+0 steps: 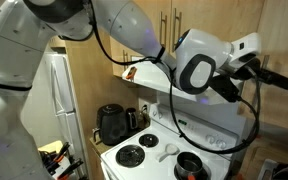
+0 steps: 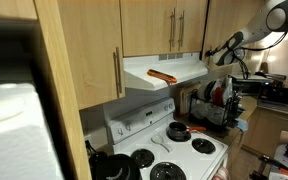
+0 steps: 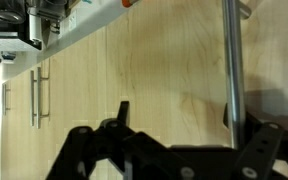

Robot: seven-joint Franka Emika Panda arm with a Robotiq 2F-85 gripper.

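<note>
In the wrist view, my gripper is open in front of a light wooden cabinet door [image 3: 169, 75], its two dark fingertips well apart. A long silver door handle [image 3: 235, 65] runs down the right side of that view, and its lower part overlaps the right finger. Whether they touch, I cannot tell. Exterior view 1 has the gripper [image 1: 274, 76] at the upper right, against the wooden cupboards and above the stove's level. From exterior view 2, the arm [image 2: 252, 44] reaches in from the right toward the far end of the upper cupboards.
Below stands a white stove [image 1: 159, 150] with a black pot [image 1: 189, 165] and a light spoon rest [image 1: 168, 151]. A black air fryer [image 1: 112, 123] is to its left. An orange object [image 2: 162, 76] lies on the white hood [image 2: 149, 82]. Another handle [image 3: 39, 97] shows at far left.
</note>
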